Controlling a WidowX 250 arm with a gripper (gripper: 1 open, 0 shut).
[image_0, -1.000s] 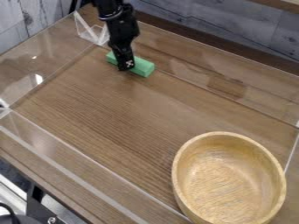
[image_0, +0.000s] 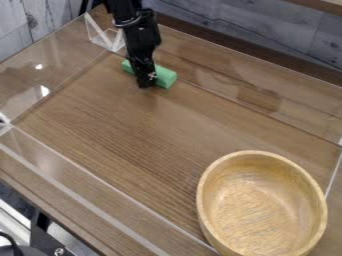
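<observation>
The black gripper (image_0: 144, 70) reaches down from the top of the view onto a small green block (image_0: 160, 77) on the wooden table, toward the upper left of the middle. Its dark fingers overlap the block's left part; whether they grip it cannot be made out.
A round beige bowl (image_0: 261, 203) sits at the lower right of the table. The middle and left of the table are otherwise clear. A grey wall (image_0: 287, 25) lines the back, and cables hang past the table's left edge.
The gripper has shifted slightly downward over the block. The block is in about the same place.
</observation>
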